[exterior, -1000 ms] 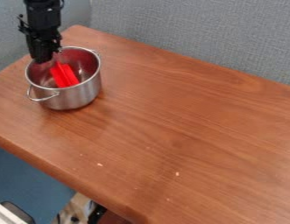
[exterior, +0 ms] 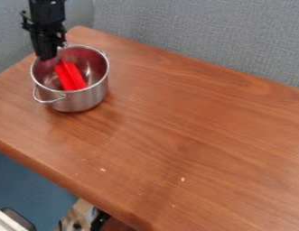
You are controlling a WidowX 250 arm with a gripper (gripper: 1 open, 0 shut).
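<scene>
A steel pot (exterior: 88, 97) with wire handles stands at the left end of the wooden table. Inside it lies a red elongated object (exterior: 70, 76), reaching from near the back wall toward the front. The black gripper (exterior: 43, 54) is at the pot's back-left rim, its tips low at the opening, left of the red object. Whether its fingers are open or shut, and whether anything is between them, I cannot tell.
The wooden table (exterior: 200, 135) is clear to the right and in front of the pot. A grey padded wall (exterior: 200, 36) runs along the back. Beyond the front-left edge is a blue floor with some hardware at the bottom.
The pot has shifted slightly toward the right, with the red object in it. The gripper has moved a little to the right as well, staying at the back-left rim.
</scene>
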